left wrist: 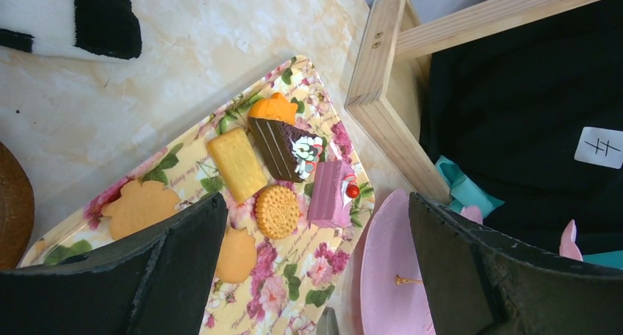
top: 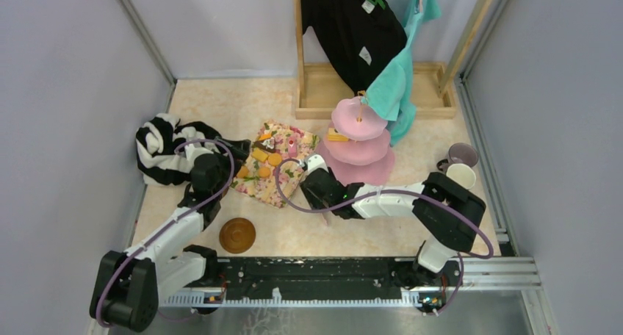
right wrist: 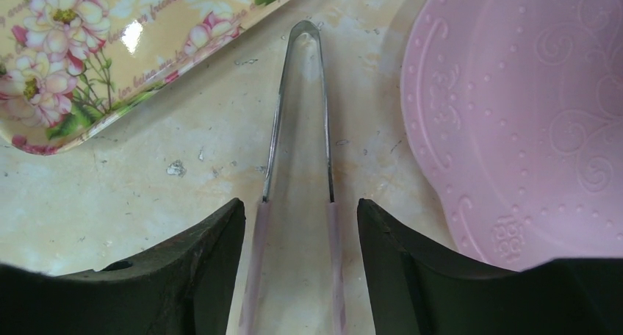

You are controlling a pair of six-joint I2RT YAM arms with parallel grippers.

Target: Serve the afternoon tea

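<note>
A floral tray point(top: 257, 188) holds cakes and biscuits: a chocolate slice point(left wrist: 275, 148), pink slice point(left wrist: 330, 194), yellow bar point(left wrist: 236, 166) and round biscuit point(left wrist: 277, 211). My left gripper is open over it, fingers empty. The pink three-tier stand point(top: 359, 170) is right of the tray, a yellow piece on its middle tier. Metal tongs with pink handles point(right wrist: 334, 261) lie between tray and stand. My right gripper is open above them, one finger either side in its wrist view, holding nothing.
A wooden rack point(top: 316, 111) with hanging clothes stands behind. Two mugs point(top: 461, 176) are at the right, a black-and-white cloth point(top: 158, 148) at the left. A brown plate point(top: 236, 235) sits front left, with clear table around it.
</note>
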